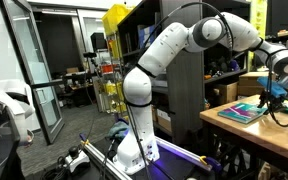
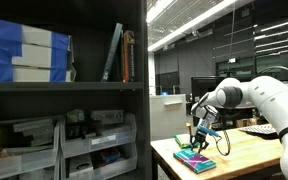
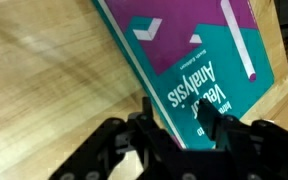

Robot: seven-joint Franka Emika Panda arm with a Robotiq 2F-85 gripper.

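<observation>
A teal and magenta book titled Vector Analysis (image 3: 199, 75) fills the upper right of the wrist view, its pale spine running diagonally. At its lower end, my gripper straddles the spine edge, one dark finger on either side, shut on the book there. The exact contact at the fingertips is hard to make out. From exterior view 1, the book (image 1: 242, 112) rests on the wooden table, with the gripper at its right end. Exterior view 2 shows the book (image 2: 194, 159) near the table's left corner with the gripper just above it.
The wooden table (image 1: 254, 131) has bare surface around the book. Cardboard boxes (image 1: 221, 95) stand behind it. A dark shelf unit (image 2: 94, 97) with bins and upright books occupies the left of exterior view 2.
</observation>
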